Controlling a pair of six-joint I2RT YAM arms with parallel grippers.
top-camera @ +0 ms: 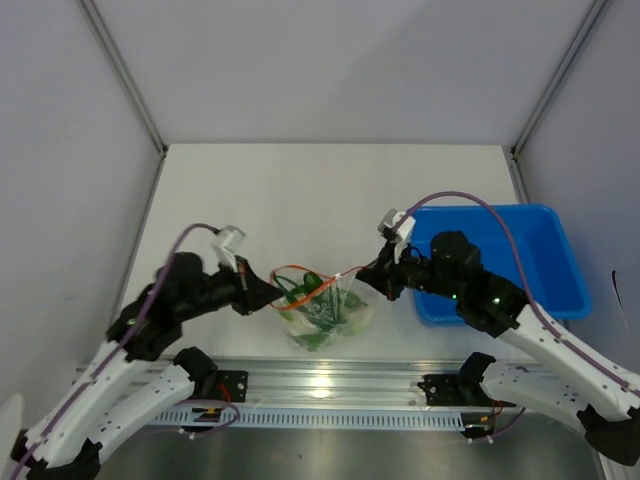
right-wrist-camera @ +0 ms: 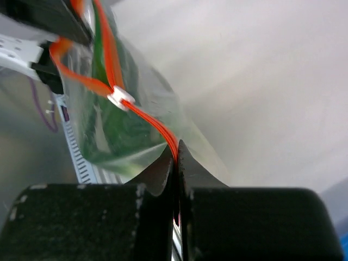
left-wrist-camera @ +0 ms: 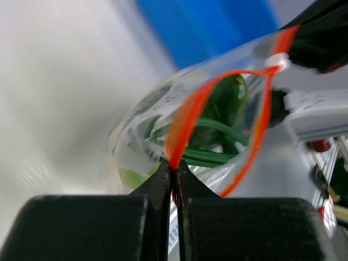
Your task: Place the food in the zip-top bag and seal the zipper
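A clear zip bag with green food inside and an orange zipper strip sits at the table's front. My left gripper is shut on the zipper at the bag's left end; in the left wrist view the orange strip runs into its fingertips. My right gripper is shut on the zipper at the other end, with the orange strip running from the white slider into its fingertips. Green vegetables show inside the bag's opening.
An empty blue bin stands at the right, behind and beside my right arm. The back and left of the white table are clear. The metal front edge lies just before the bag.
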